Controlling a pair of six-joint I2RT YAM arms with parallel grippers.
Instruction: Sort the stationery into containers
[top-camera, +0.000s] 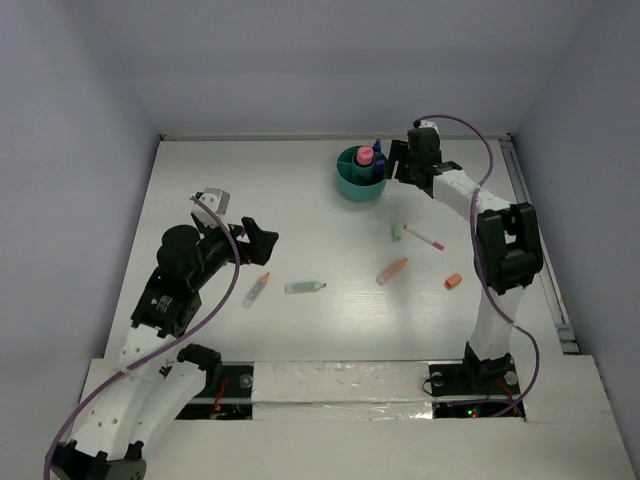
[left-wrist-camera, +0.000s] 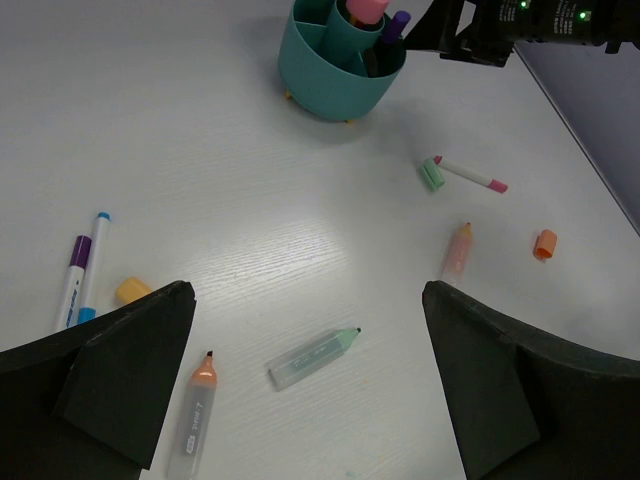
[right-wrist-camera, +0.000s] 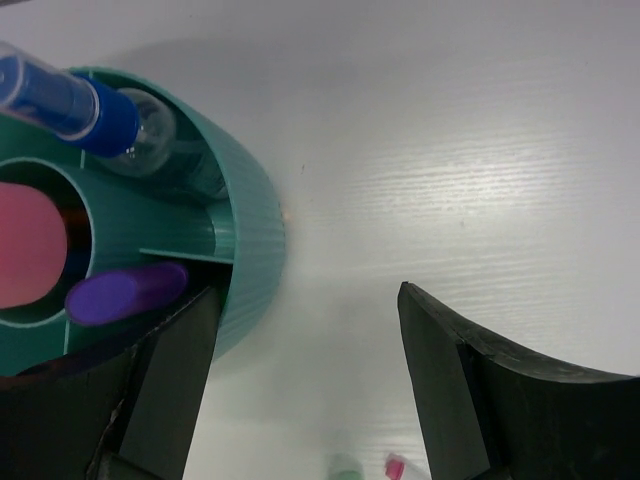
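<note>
A teal divided organizer (top-camera: 350, 188) holds a pink item (top-camera: 365, 155), a purple item (right-wrist-camera: 125, 292) and a blue-capped bottle (right-wrist-camera: 140, 135). My right gripper (top-camera: 396, 160) hangs open at its right rim. My left gripper (top-camera: 258, 240) is open over the left of the table. Loose below it in the left wrist view lie two pens (left-wrist-camera: 73, 285), a yellow piece (left-wrist-camera: 134, 291) and an orange-tipped marker (left-wrist-camera: 195, 420). A green marker (top-camera: 305, 287), salmon marker (top-camera: 392, 271), small green piece (top-camera: 396, 232), pink-capped pen (top-camera: 424, 236) and orange piece (top-camera: 452, 281) lie on the table.
Walls surround the table (top-camera: 300, 210) at back, left and right. The table's middle, in front of and left of the organizer, has clear room.
</note>
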